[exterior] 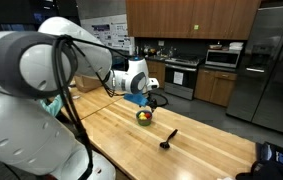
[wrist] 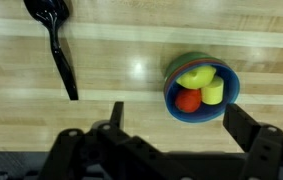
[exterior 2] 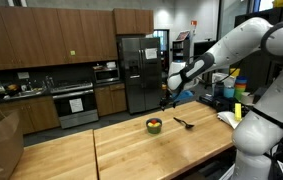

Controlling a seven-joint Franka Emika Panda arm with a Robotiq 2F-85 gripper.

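A round bowl (wrist: pixel 231 84), blue inside with a green outer side, sits on the wooden table and holds a red ball-like item (wrist: pixel 188 100) and yellow items (wrist: pixel 213 91). In the wrist view it appears just ahead of my gripper, toward the right finger. The dark fingers stand wide apart with bare table between them, so the gripper is open and empty. Exterior view 1 shows the gripper (exterior: pixel 155 97) above table height near the bowl (exterior: pixel 144 122). A black spoon-like utensil (wrist: pixel 57 48) lies apart from the bowl, at upper left in the wrist view.
The table (exterior 2: pixel 131 150) has wide free room around bowl and utensil (exterior 2: pixel 184 123). Dark objects (exterior: pixel 277 158) rest at its right end in exterior view 1. A person (exterior: pixel 51 88) is at the left in exterior view 1, mostly hidden behind my arm. Kitchen cabinets and a fridge (exterior: pixel 274 70) stand behind.
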